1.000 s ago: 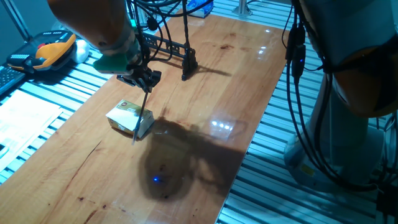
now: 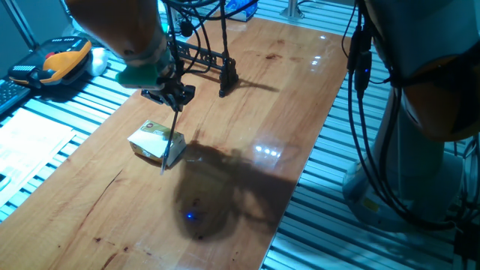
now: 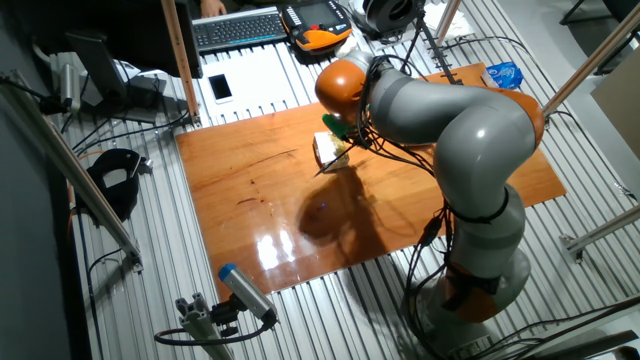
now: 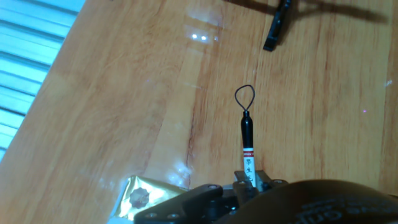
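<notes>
A thin brush [image 4: 247, 132] with a black end, a white label and a wire loop at its top is held by my gripper, which is shut on its shaft. From outside, the gripper [image 2: 174, 97] is above the table, and the brush [image 2: 170, 142] slants down from it, passing in front of a small white-and-gold box [image 2: 154, 141] in that view. Whether brush and box touch cannot be told. The box [image 4: 146, 198] shows its gold side at the bottom left of the wrist view, partly covered by the gripper. The brush's lower end is outside the wrist view.
A black rack [image 2: 227, 75] stands on the wooden table [image 2: 292, 82] beyond the gripper. An orange-and-black device [image 3: 318, 38], a keyboard [image 3: 240, 30] and a phone [image 3: 220, 88] lie off the table. The near part of the tabletop is bare.
The arm's upper part has shifted slightly to the right in exterior view 1, and the brush tip has barely moved. The box and the rack stay in place. The grip looks unchanged.
</notes>
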